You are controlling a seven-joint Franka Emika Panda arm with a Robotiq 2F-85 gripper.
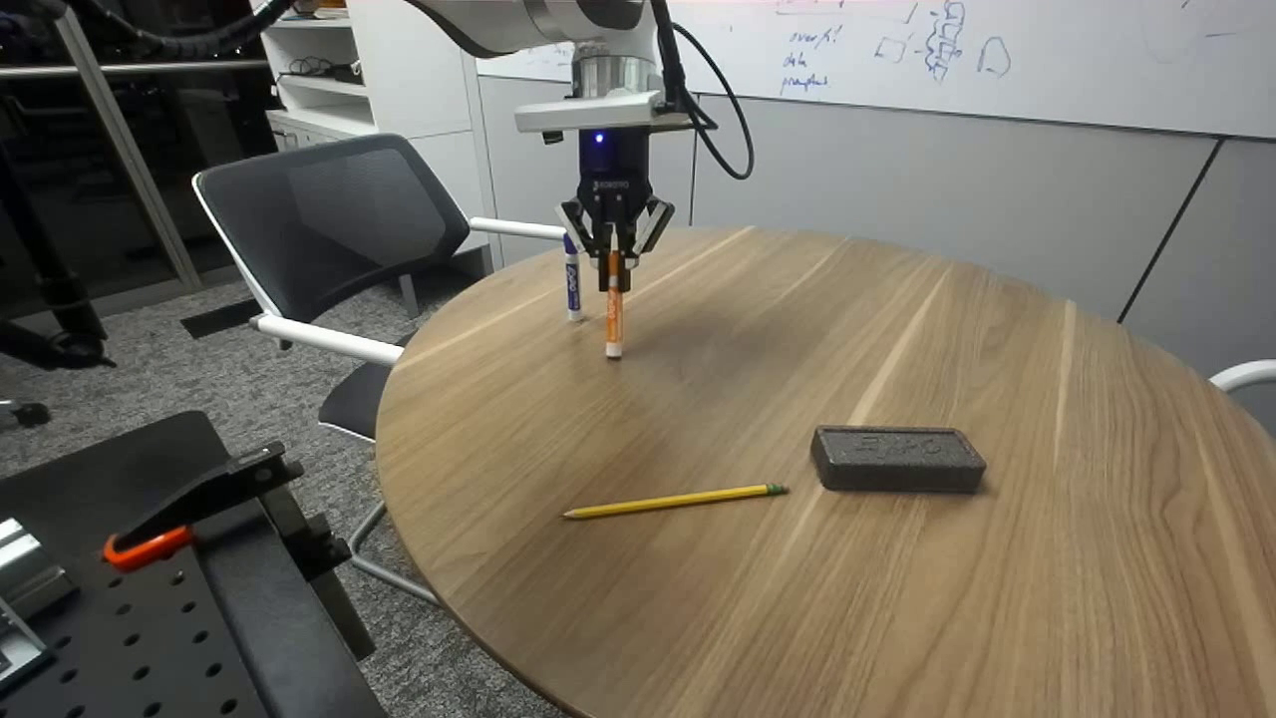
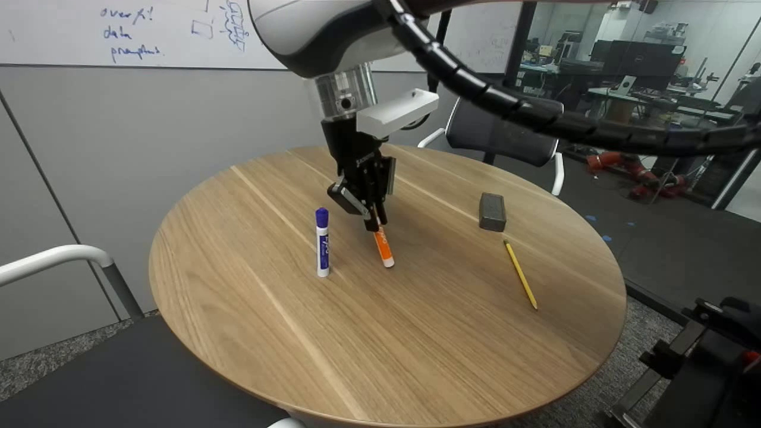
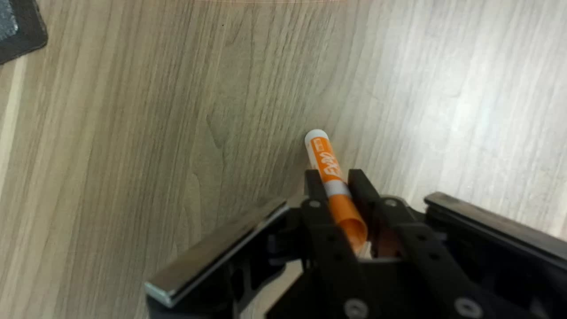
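Observation:
My gripper (image 1: pixel 613 287) is shut on an orange marker (image 1: pixel 613 323), near the far left part of the round table. The marker's white end points down; in exterior view 2 the orange marker (image 2: pixel 383 247) leans, and whether its tip touches the wood I cannot tell. Seen from the wrist, both black fingers (image 3: pixel 363 186) press the marker (image 3: pixel 325 159) near its cap end, which points toward the palm. A blue marker (image 2: pixel 323 246) stands upright on its white end, close beside the gripper but apart from it.
A dark eraser block (image 1: pixel 899 460) lies on the table (image 1: pixel 718 622), with a yellow pencil (image 1: pixel 676 502) to its left in exterior view 1. Bare wood separates these from the markers. A chair (image 1: pixel 335 227) stands close to the table's left edge.

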